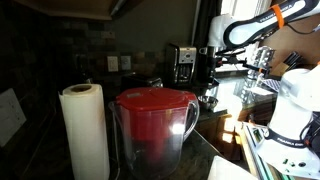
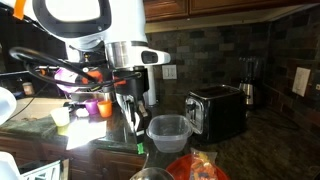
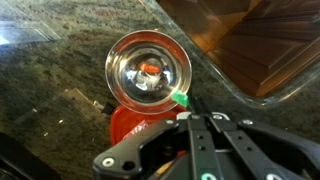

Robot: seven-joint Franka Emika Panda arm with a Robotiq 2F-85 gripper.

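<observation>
My gripper is shut, its black fingers pointing down over the counter. A small green piece (image 3: 179,98) shows at the fingertips; whether it is held or part of them I cannot tell. The same green (image 2: 140,148) appears below the hand in exterior view 2. Beside the fingertips in the wrist view is a round, shiny bowl (image 3: 124,87) with a small orange thing (image 3: 150,69) inside. A red bowl (image 3: 122,124) lies alongside, partly hidden by the gripper. In exterior view 1 the fingertips are hard to make out.
A clear plastic container (image 2: 170,132) stands behind the bowls, close to a black toaster (image 2: 217,112). Colored cups (image 2: 105,107) sit at the left. A red-lidded pitcher (image 1: 153,130) and a paper towel roll (image 1: 86,132) fill exterior view 1's foreground.
</observation>
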